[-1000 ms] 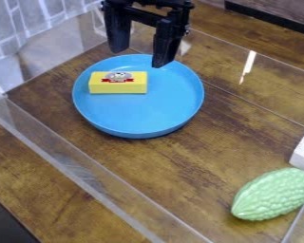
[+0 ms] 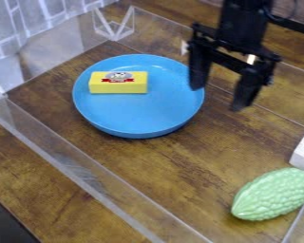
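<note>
My gripper (image 2: 226, 71) hangs at the upper right, blurred, its two dark fingers spread open with nothing clearly between them, just right of a round blue plate (image 2: 138, 114). On the plate's left part rests a yellow rectangular block (image 2: 115, 87) with a red and white label.
A green ridged oblong object (image 2: 272, 193) lies at the lower right. A white object (image 2: 303, 150) is at the right edge. The wooden table (image 2: 167, 171) is clear around the lower middle. A transparent edge runs along the left.
My gripper has moved to the right, from over the back of the blue plate to beside it. The block, plate and green object are unmoved.
</note>
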